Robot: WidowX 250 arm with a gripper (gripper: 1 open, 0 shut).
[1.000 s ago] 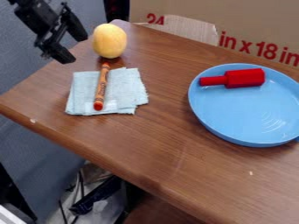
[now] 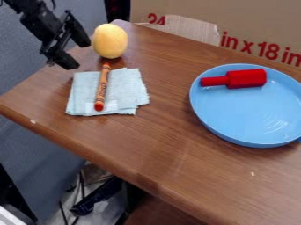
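My gripper point(image 2: 73, 53) hangs at the upper left, over the table's left edge, left of a yellow egg-shaped object point(image 2: 111, 40); its fingers point down and nothing shows between them. An orange crayon-like stick point(image 2: 101, 89) lies lengthwise on a folded pale cloth point(image 2: 127, 95) on the wooden table point(image 2: 177, 176). A red cylinder with a narrower handle point(image 2: 245, 78) lies on a blue plate point(image 2: 247, 119) at the right.
A cardboard box point(image 2: 259, 22) stands along the back right. The middle and front of the table are clear apart from small white specks. The floor shows below the table's left edge.
My gripper and arm have shifted very slightly at the upper left. The objects on the table have not moved.
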